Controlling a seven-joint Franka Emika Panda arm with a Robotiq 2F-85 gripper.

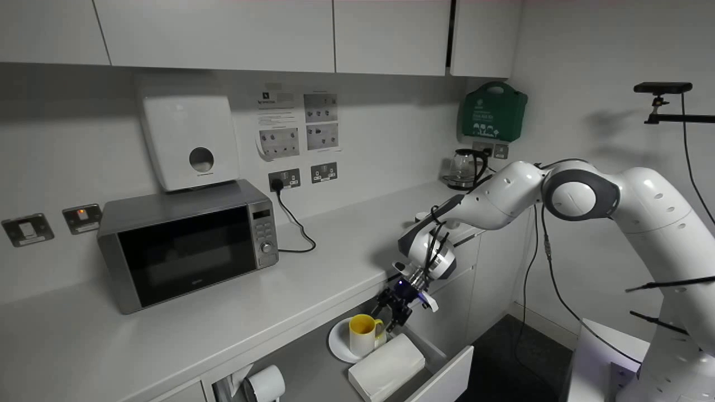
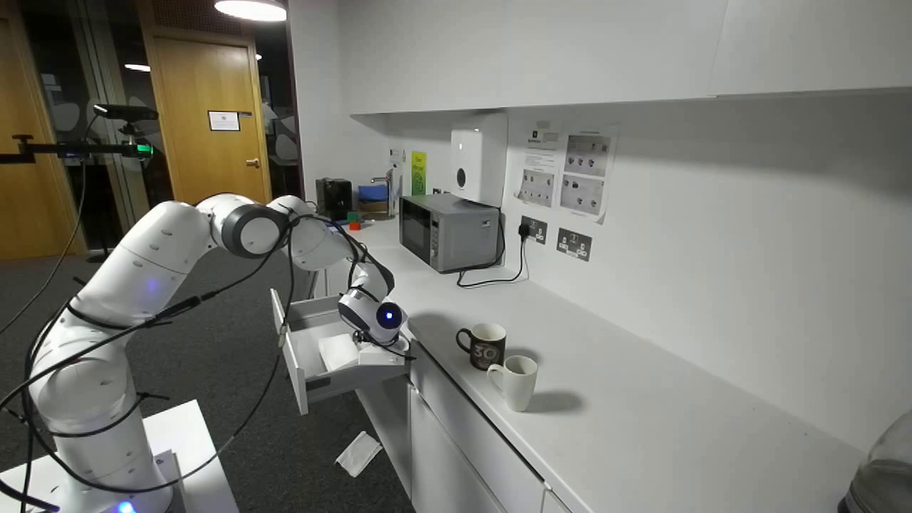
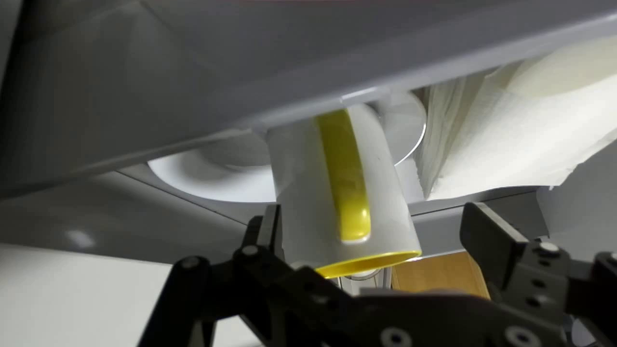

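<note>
A white mug with a yellow inside and yellow handle stands on a white plate in the open drawer. My gripper is at the drawer's right side, close by the mug's handle. In the wrist view the open gripper has the mug between and just beyond its fingers, the handle facing it. The left finger looks close to the mug's side, with a wider gap on the right; whether it touches I cannot tell.
Beside the plate lies a stack of paper towels. The drawer's side wall crosses the wrist view. Another white mug lies at the drawer's left. On the counter stand a black mug and a white mug.
</note>
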